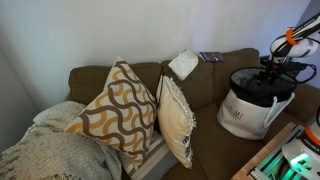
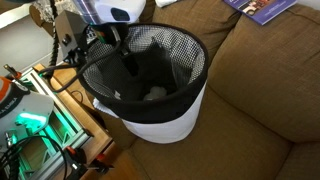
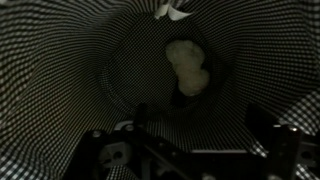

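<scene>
A white laundry basket point(image 1: 240, 119) with a dark mesh lining stands on the right part of the couch. My gripper points down into its mouth, with its fingers spread apart along the lower part of the wrist view and nothing between them. Deep inside lies a small pale, soft-looking lump point(image 3: 188, 66), ahead of the fingers and apart from them. The same pale lump point(image 2: 155, 94) shows at the basket's bottom in exterior view 2. A scrap of white point(image 3: 172, 12) appears at the top of the wrist view.
The mesh walls point(image 2: 190, 50) and dark rim surround my gripper closely. A patterned pillow point(image 1: 118, 108), a cream pillow point(image 1: 176, 120) and a grey blanket point(image 1: 60, 155) occupy the couch's left. A magazine point(image 2: 262, 8) rests on the backrest. The seat beside the basket is bare.
</scene>
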